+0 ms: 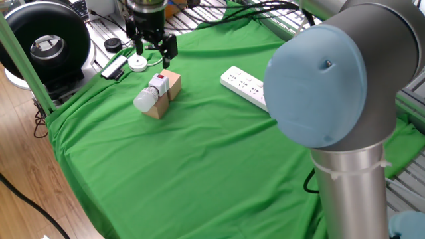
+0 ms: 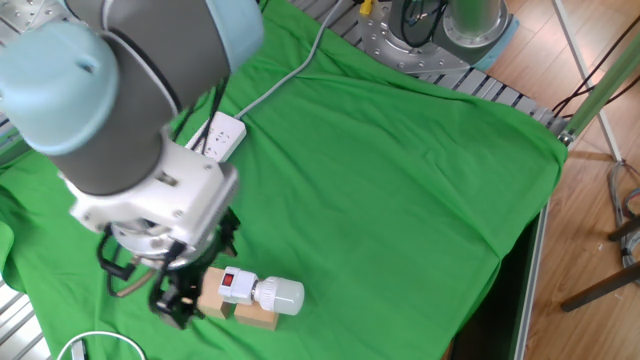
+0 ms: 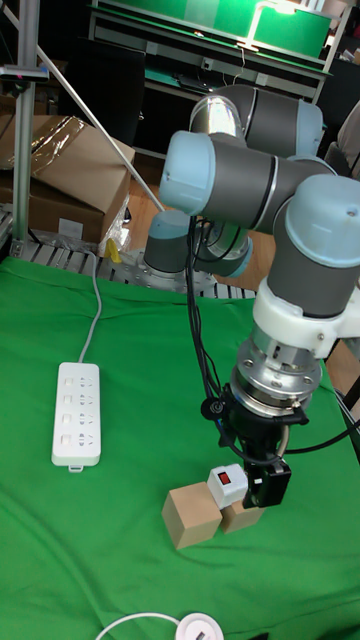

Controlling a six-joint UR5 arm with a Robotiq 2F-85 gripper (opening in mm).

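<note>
A white bulb (image 1: 145, 99) in a white socket with a red switch (image 1: 161, 79) lies across two small wooden blocks (image 1: 174, 83) on the green cloth. Above and behind them in exterior view 1 hangs my black gripper (image 1: 153, 58), its fingers spread with nothing between them. Seen from exterior view 2, the gripper (image 2: 205, 272) is beside the socket (image 2: 237, 285), on the side away from the bulb (image 2: 281, 295). Exterior view 3 has the gripper (image 3: 264, 482) overlapping the socket (image 3: 227, 484) and hiding the bulb; contact cannot be judged there.
A white power strip (image 1: 244, 87) rests on the cloth, partly behind the arm in exterior view 1. Behind the blocks lie a round white charger (image 1: 137, 63) with its cable and a small white device (image 1: 114, 66). The cloth's front is clear.
</note>
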